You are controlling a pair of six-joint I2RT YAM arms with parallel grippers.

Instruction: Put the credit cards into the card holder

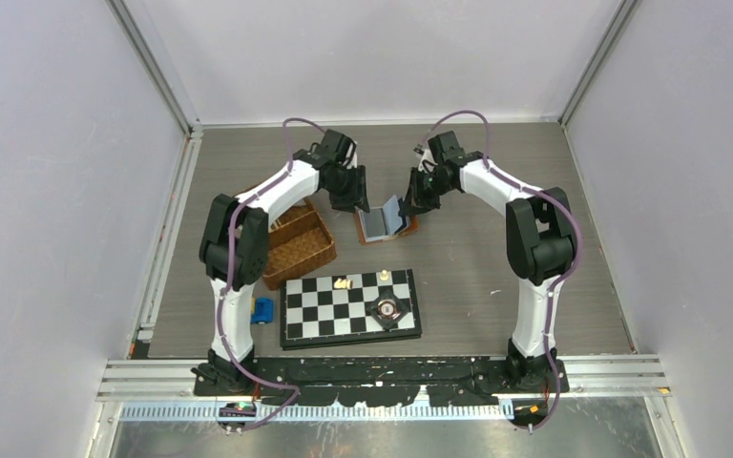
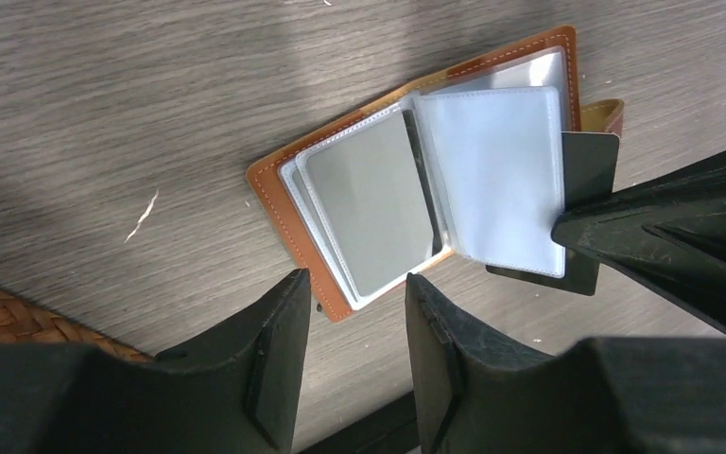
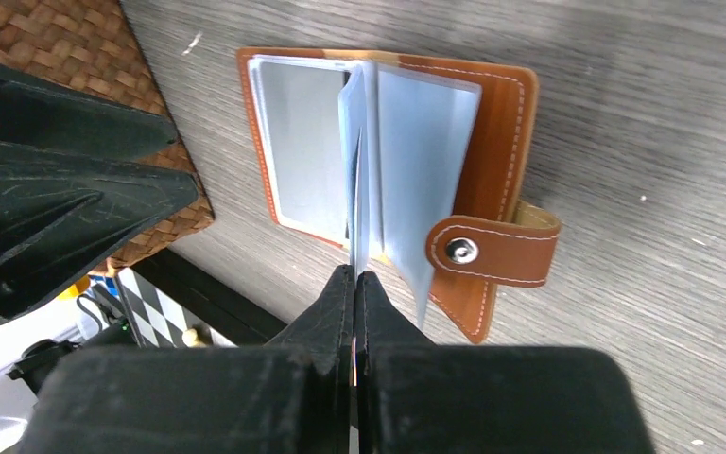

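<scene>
The brown leather card holder (image 1: 372, 234) lies open on the table, its clear sleeves (image 2: 369, 203) showing grey and pale blue. In the left wrist view a black card (image 2: 586, 161) shows behind the raised pale sleeve (image 2: 492, 175). My right gripper is shut at that sleeve's edge, which stands edge-on at its fingertips; whether it lies between them is hard to tell. My left gripper stands open just left of the holder, with nothing between its fingers.
Woven baskets (image 1: 301, 253) stand at the left, a chessboard (image 1: 324, 324) with pieces lies in front, and a blue object (image 1: 261, 310) sits near the front left. The right part of the table is clear.
</scene>
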